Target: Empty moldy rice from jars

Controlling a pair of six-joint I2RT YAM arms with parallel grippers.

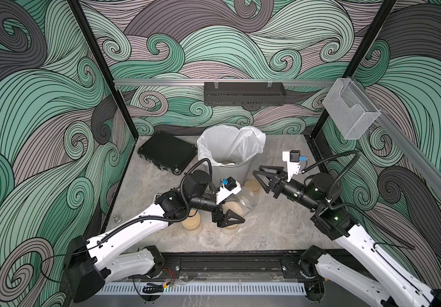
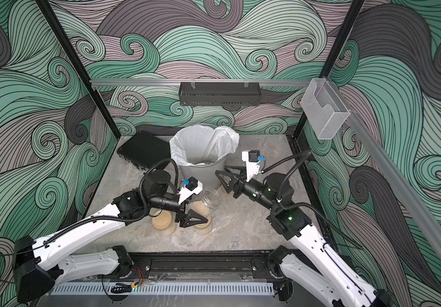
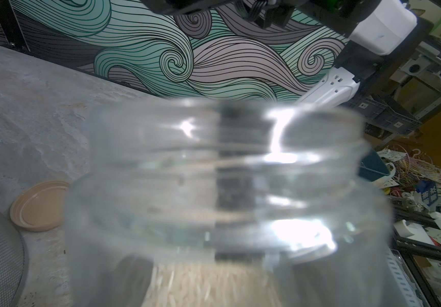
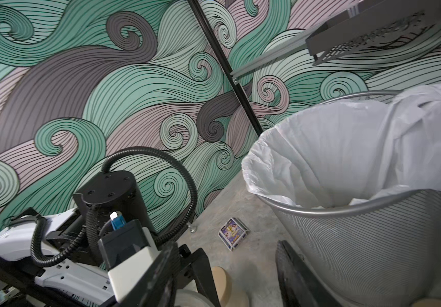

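Note:
A glass jar [image 1: 248,198] without a lid, holding pale rice [image 1: 234,207], is tilted with its mouth away from my left gripper [image 1: 230,220]. That gripper is shut on the jar; its fingers are mostly hidden in the left wrist view, where the glass jar [image 3: 220,204] fills the front. The tan lid [image 1: 252,186] lies flat on the table near the bin, also visible as a round lid [image 3: 41,205] in the left wrist view. My right gripper is open and empty, above the table beside the bin. The lined bin [image 1: 230,166] stands behind the jar.
Two closed jars stand near the front: one jar [image 1: 191,223] at left, another jar [image 1: 229,229] under the left gripper. A black case [image 1: 167,152] lies back left. A small card box [image 4: 233,232] sits on the table. The table's right side is clear.

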